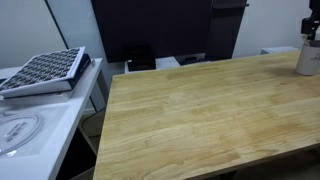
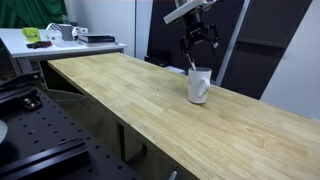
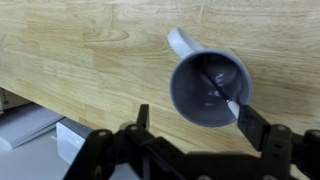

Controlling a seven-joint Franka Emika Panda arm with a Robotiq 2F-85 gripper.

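Note:
A white mug [image 2: 199, 88] stands upright on the wooden table [image 2: 125, 88], with its handle at upper left in the wrist view. Inside the mug [image 3: 211, 89] leans a thin stick-like item [image 3: 233, 107], dark along part of its length and white toward one end. Its pale upper part [image 2: 192, 63] pokes above the rim in exterior view 2. Over the mug hangs my gripper, its fingers [image 3: 142, 118] well apart and nothing gripped between them. At the right edge of exterior view 1, the mug [image 1: 309, 60] and gripper are partly cut off.
Most of the tabletop [image 1: 200, 110] is bare. A white side table [image 1: 45, 130] to the left carries a box with a patterned top [image 1: 45, 70] and a clear round lid [image 1: 18, 132]. A dark cart [image 2: 60, 160] is in the foreground of exterior view 2.

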